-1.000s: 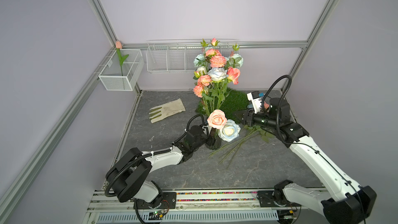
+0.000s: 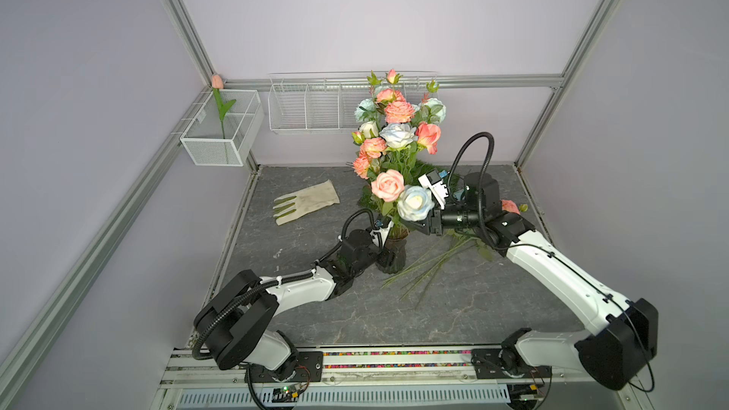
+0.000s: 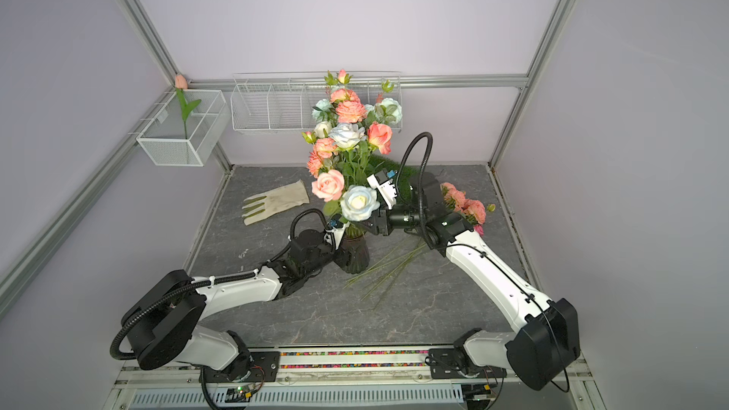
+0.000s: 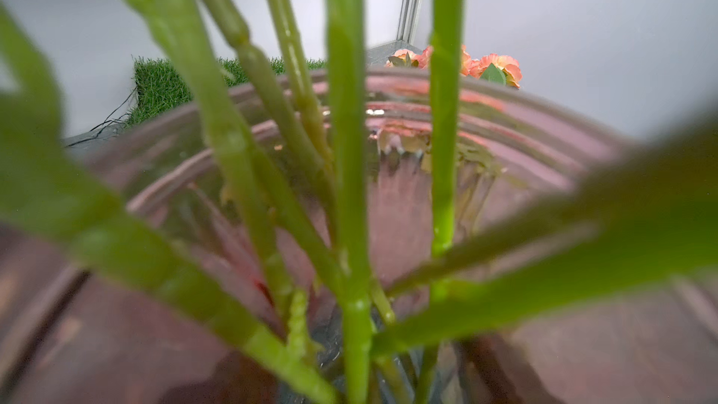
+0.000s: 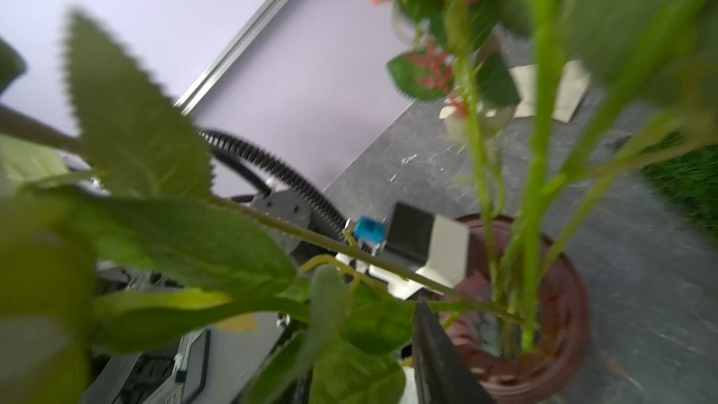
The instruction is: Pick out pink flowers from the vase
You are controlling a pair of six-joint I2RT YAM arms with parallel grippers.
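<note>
The dark glass vase (image 3: 355, 256) stands on the table full of pink and pale blue-white flowers. My left gripper (image 2: 388, 258) is shut on it at the side, near the rim. Low at the front are a large pink rose (image 2: 388, 184) and a pale blue-white rose (image 2: 415, 202); higher up are a coral rose (image 2: 398, 111) and several more. Just right of the pale rose, my right gripper (image 2: 430, 223) is open among stems and leaves. In the right wrist view one dark fingertip (image 5: 442, 363) shows beside a leafy stem; leaves hide the rest.
Cut stems (image 2: 426, 265) lie right of the vase, and pink flowers (image 3: 464, 206) rest on the table behind my right arm. A glove (image 2: 306, 201) lies at left. A tulip (image 2: 218, 83) stands in the white basket (image 2: 220, 153). The front table is clear.
My right gripper came in from the right. The low pink and pale roses have shifted up and back. My left arm has stayed put.
</note>
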